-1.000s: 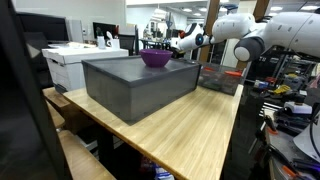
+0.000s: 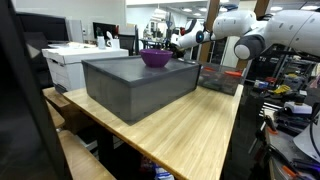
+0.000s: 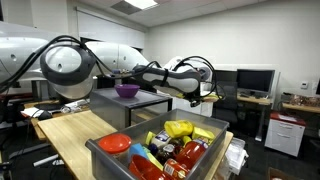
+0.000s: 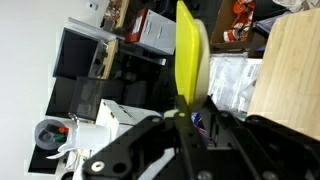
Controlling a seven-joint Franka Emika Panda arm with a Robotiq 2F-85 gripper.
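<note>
In the wrist view a long yellow-orange object [image 4: 188, 50] with a pale edge stands out from my gripper, which is shut on it. What exactly it is cannot be told. Exterior view 1 has the gripper [image 2: 181, 42] small and far off, beyond the purple bowl [image 2: 155, 58]. That bowl sits on top of a long dark grey box [image 2: 135, 91]. From the other side, the purple bowl [image 3: 127, 90] appears to the left of the arm's end, with a bit of yellow near the gripper.
A grey bin [image 3: 108, 163] full of colourful items, among them a red lid [image 3: 114, 143] and yellow pieces [image 3: 178, 128], stands at the table's end. The wooden tabletop [image 2: 180, 135] in front of the grey box is bare.
Far back in exterior view 1, my gripper has shifted slightly up. The bowl and grey box have stayed in place.
</note>
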